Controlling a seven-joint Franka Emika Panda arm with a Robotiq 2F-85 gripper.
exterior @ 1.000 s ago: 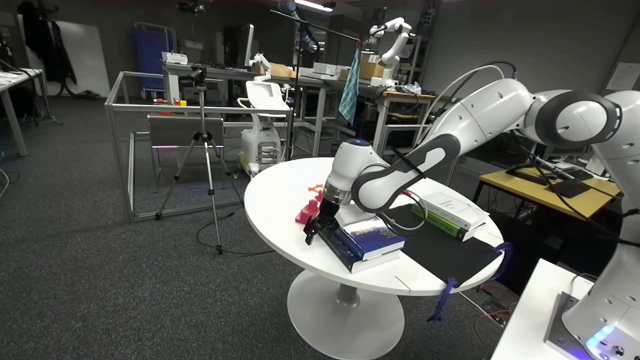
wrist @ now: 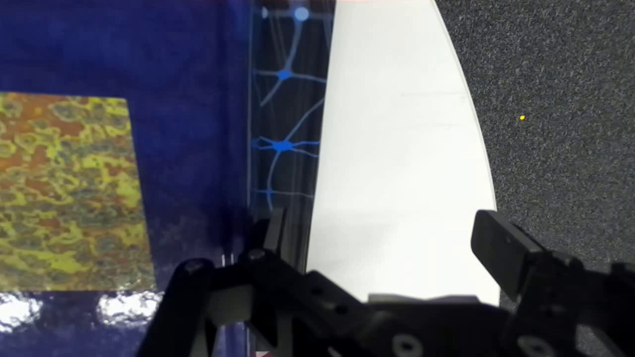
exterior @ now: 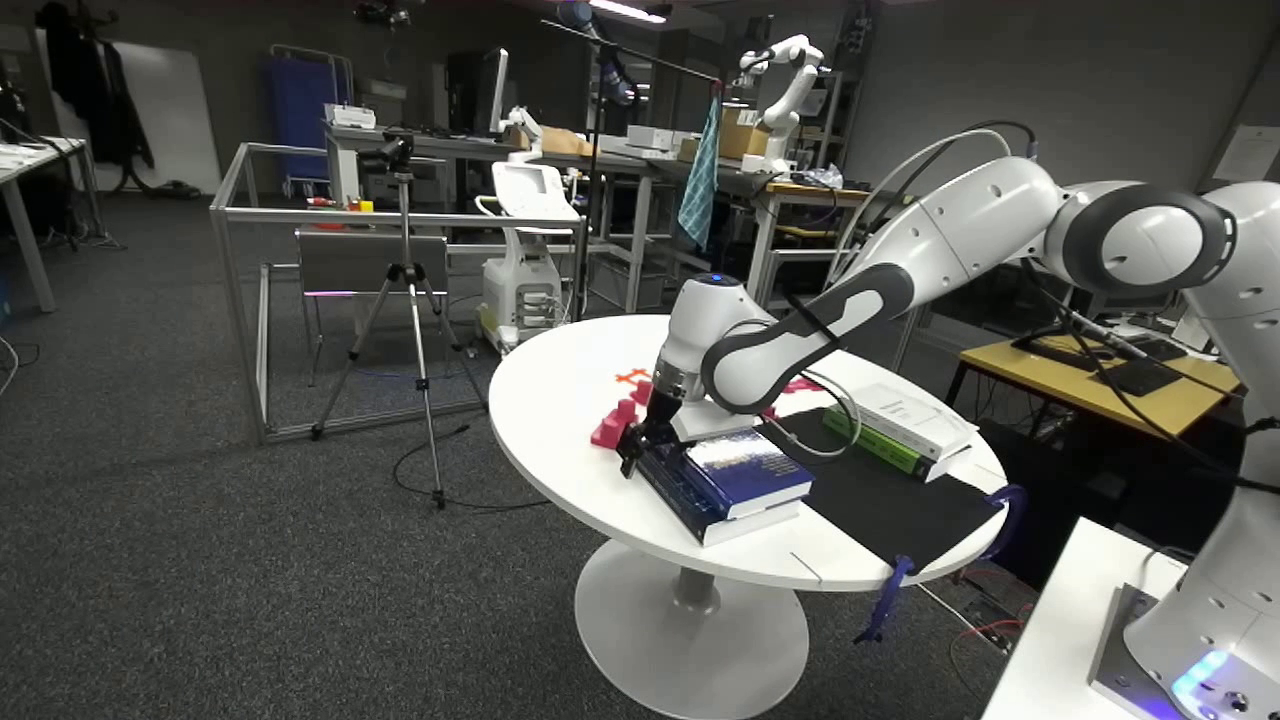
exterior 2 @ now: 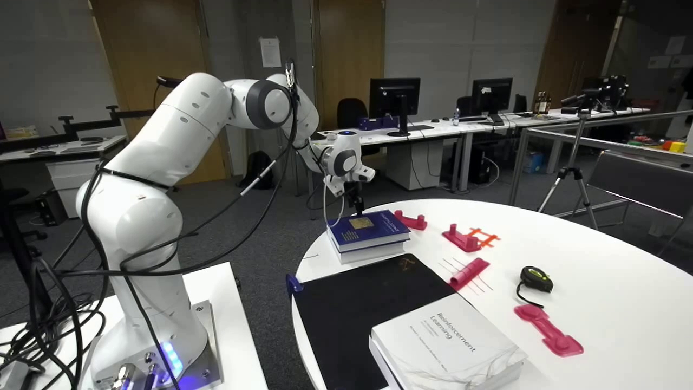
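Two thick books lie stacked near the round table's edge. The upper blue book (exterior: 749,468) has a gold picture on its cover, seen at left in the wrist view. Beneath it, a dark book (wrist: 285,119) with a blue neuron pattern sticks out as a strip along one side. My gripper is open at that strip, with nothing held. One fingertip (wrist: 274,232) overlaps the exposed strip; the other (wrist: 500,247) stands apart by the table rim. Whether the first touches the book, I cannot tell. In exterior view 2 the gripper is partly hidden behind the stack.
Pink printed parts (exterior 2: 462,238) and a tape measure (exterior 2: 536,278) lie on the white table (exterior 2: 623,279). A black mat (exterior 2: 364,312) adjoins the stack, with a white book (exterior 2: 448,344) at its other side. Beyond the rim is carpet (wrist: 565,148).
In exterior view 1 my gripper has shifted slightly right, closer over the side of the book stack. The books show no clear movement.
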